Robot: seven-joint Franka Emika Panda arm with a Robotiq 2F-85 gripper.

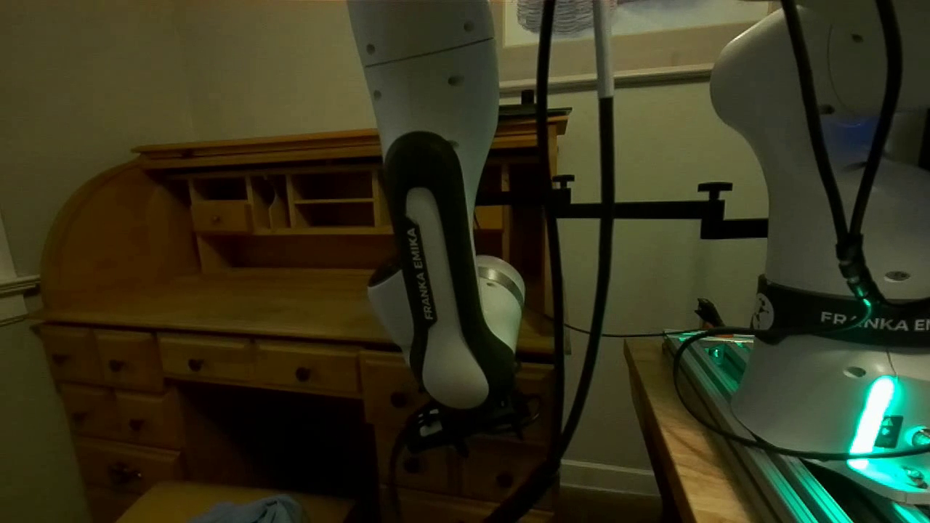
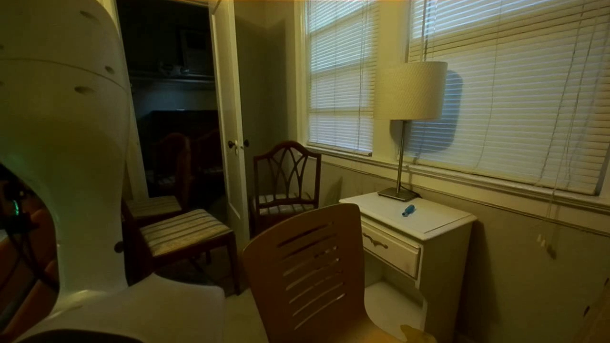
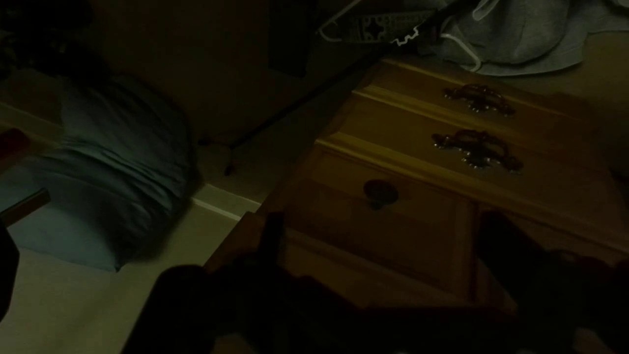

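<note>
In the wrist view my gripper stands open, its two dark fingers wide apart with nothing seen between them. Past them is a wooden drawer front (image 3: 330, 194) with a round dark knob (image 3: 381, 191); I cannot tell how far off it is. In exterior view 1 the arm (image 1: 440, 288) hangs in front of a wooden roll-top desk (image 1: 218, 296), and its lower end hides the fingers. The wrist view is very dark.
Ornate handles (image 3: 478, 150) mark other drawers, with grey cloth (image 3: 519, 35) and hangers above. A bluish fabric bundle (image 3: 118, 171) lies at left. Cables (image 1: 603, 261) hang beside the arm. Behind the base stand a wooden chair (image 2: 309, 268) and a white nightstand (image 2: 394, 251) with a lamp.
</note>
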